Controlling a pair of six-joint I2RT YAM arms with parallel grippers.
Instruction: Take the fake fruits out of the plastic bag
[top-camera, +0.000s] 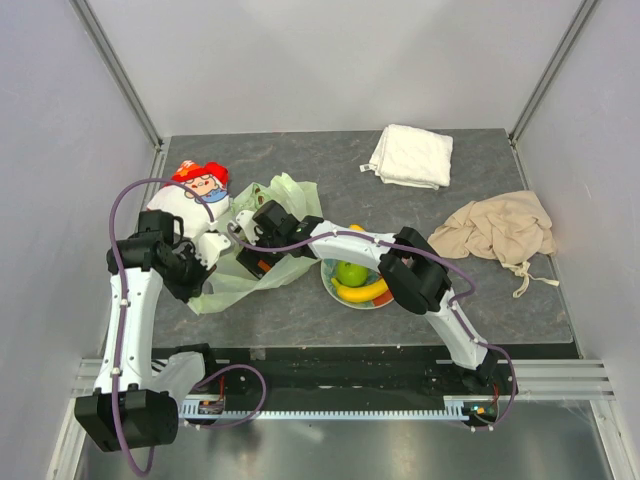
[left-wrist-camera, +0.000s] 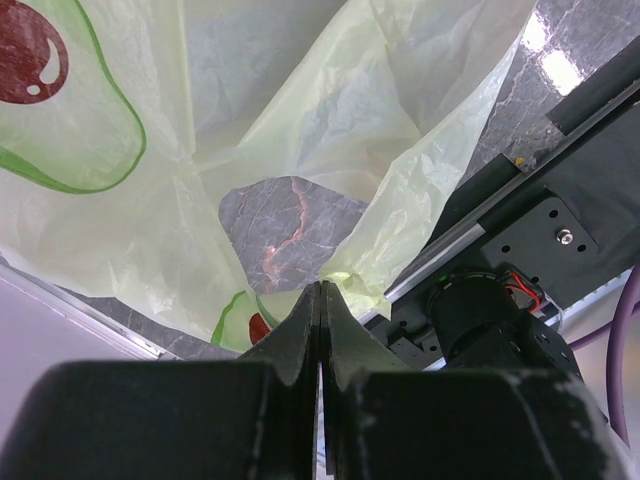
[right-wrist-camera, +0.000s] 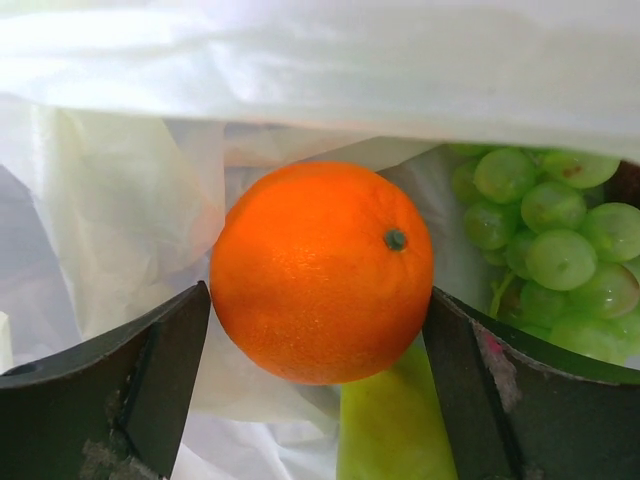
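Note:
The pale plastic bag (top-camera: 236, 284) lies spread on the table's left half, its mouth towards the right arm. My left gripper is shut at the bag's edge, and a gathered fold of the bag (left-wrist-camera: 350, 282) shows at its fingertips. Inside the bag, my right gripper stands open around an orange (right-wrist-camera: 310, 270), one finger on either side. Whether both fingers touch the orange, I cannot tell. Green grapes (right-wrist-camera: 555, 240) lie to the right of it, and a yellow-green fruit (right-wrist-camera: 395, 425) sits below it in the right wrist view.
A bowl (top-camera: 327, 273) beneath the right forearm holds a green apple (top-camera: 350, 275), a banana (top-camera: 360, 291) and other fruit. A white cloth (top-camera: 413, 156) lies at the back, a beige drawstring bag (top-camera: 495, 228) at the right. A printed white bag (top-camera: 190, 198) is at the back left.

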